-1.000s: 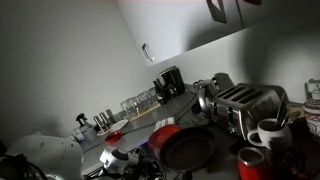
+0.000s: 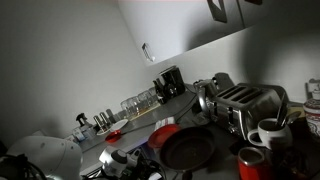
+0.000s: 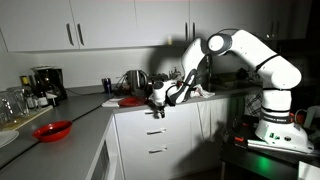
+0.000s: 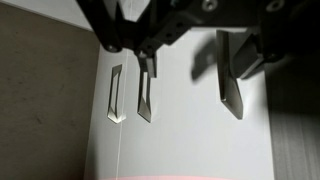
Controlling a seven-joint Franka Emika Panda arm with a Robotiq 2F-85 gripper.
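My gripper stands open in the wrist view, its fingers apart with a metal handle seen between them, close to the right finger. Three metal handles sit on pale cabinet fronts: the left handle (image 4: 115, 93) and the right handle (image 4: 146, 100), on either side of a seam, and a third farther right. The right handle lies near or behind my left finger; whether they touch I cannot tell. My right finger (image 4: 231, 82) is over a third metal handle. In exterior view 2 the gripper (image 3: 157, 112) is low before the white drawers (image 3: 135, 140), just below the counter's edge. Exterior view 1 mostly hides the gripper behind the arm and counter items.
On the counter are a dark pan (image 2: 187, 148), a red bowl (image 2: 163, 134), a toaster (image 2: 247, 108), a white mug (image 2: 271, 133) and a red can (image 2: 254, 162). Farther left stand glasses and another red bowl (image 3: 52, 130). The floor before the drawers looks clear.
The arm at the bottom of exterior view 1 has shifted only slightly. The counter items have not moved.
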